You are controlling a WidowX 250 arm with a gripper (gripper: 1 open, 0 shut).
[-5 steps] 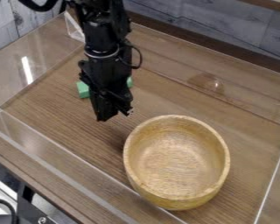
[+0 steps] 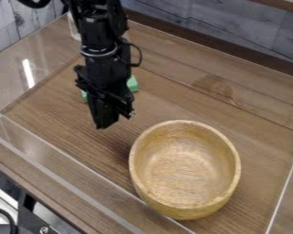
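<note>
The black robot arm hangs from the top centre, its gripper [image 2: 106, 119] low over the wooden table, shut, with nothing seen between its fingers. Behind the gripper a green object [image 2: 129, 85] rests on the table, partly hidden by the arm. A large yellow-tan oval bowl [image 2: 183, 172] stands at the lower right, to the right of and nearer than the gripper.
The wooden table [image 2: 222, 87] is otherwise clear at the right and back, and at the left. A wooden back wall [image 2: 234, 23] runs along the top right. Cables lie at the bottom left corner.
The gripper has shifted slightly to the left over the last second. The bowl has not moved.
</note>
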